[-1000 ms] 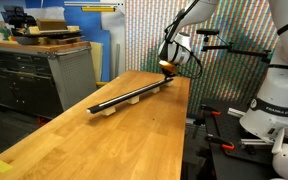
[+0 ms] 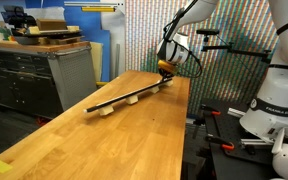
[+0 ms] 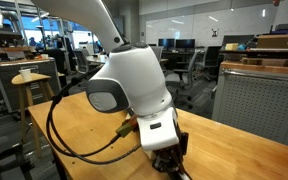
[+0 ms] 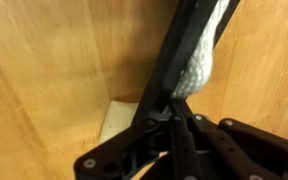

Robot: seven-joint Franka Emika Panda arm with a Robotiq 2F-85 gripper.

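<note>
A long black rail runs diagonally over the wooden table, resting on small pale blocks. My gripper is low at the far end of this rail. In the wrist view the dark rail crosses close in front of the gripper, with a whitish, crinkled strip along its channel. The fingers look shut, their tips close to the strip; whether anything thin is between them is hidden. In exterior view 2 the white arm covers most of the rail, and the gripper is low over the table.
One pale block lies beside the rail in the wrist view. Bare wooden tabletop stretches toward the front. A dark drawer cabinet stands left of the table, and a second arm is at the right.
The far arm and its gripper have shifted slightly left. The rail stays in nearly the same place on its blocks.
</note>
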